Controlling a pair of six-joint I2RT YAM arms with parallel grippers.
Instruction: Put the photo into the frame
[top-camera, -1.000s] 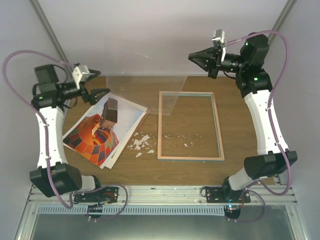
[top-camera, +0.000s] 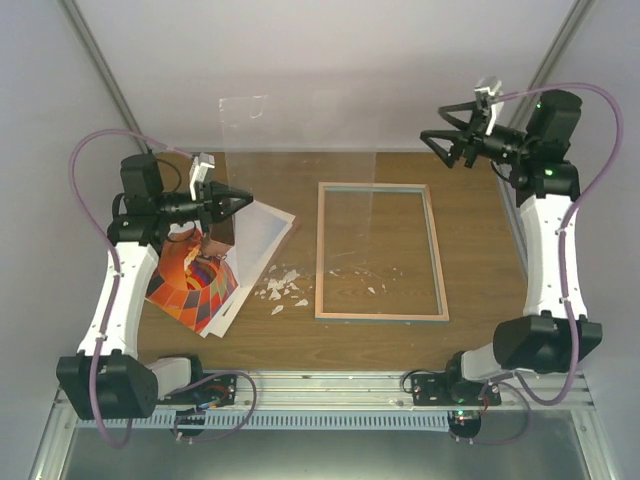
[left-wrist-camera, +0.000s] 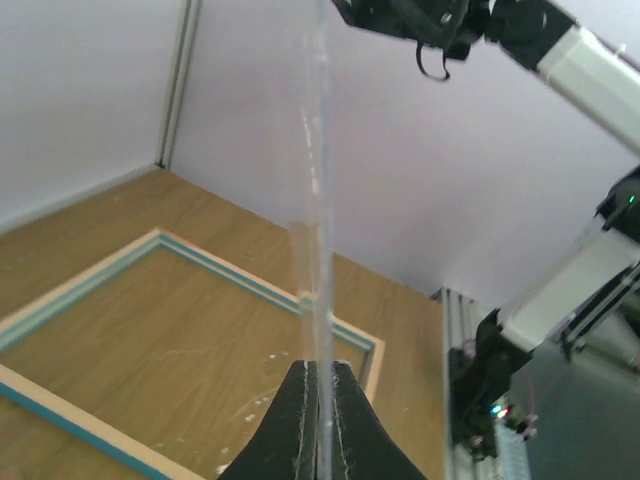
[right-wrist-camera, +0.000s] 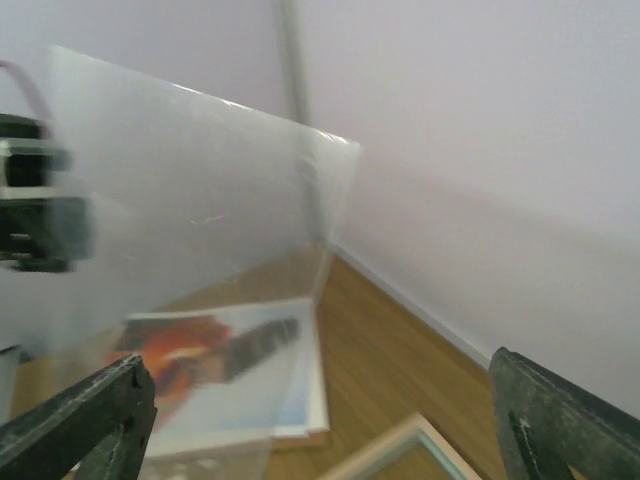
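A clear transparent sheet (top-camera: 300, 200) stands in the air over the table, its left edge pinched by my left gripper (top-camera: 246, 199). In the left wrist view the sheet (left-wrist-camera: 322, 250) is seen edge-on between the closed fingers. Past its right edge, my right gripper (top-camera: 432, 120) stands open, with nothing between its fingers. The photo (top-camera: 190, 290), showing a colourful balloon, lies at the table's left, partly under the left arm. A light wooden frame (top-camera: 322, 250) with a teal inner edge lies empty on the table, right of centre.
Small white scraps (top-camera: 284, 281) lie between the photo and the frame. The balloon's brown basket shows in the photo, partly behind the left gripper. Bare table (top-camera: 480, 250) shows right of the frame; a white wall stands behind.
My left gripper has moved right and shut on the sheet's edge. The right gripper has opened, let go of the sheet and drawn off to the right. The sheet now hangs more upright.
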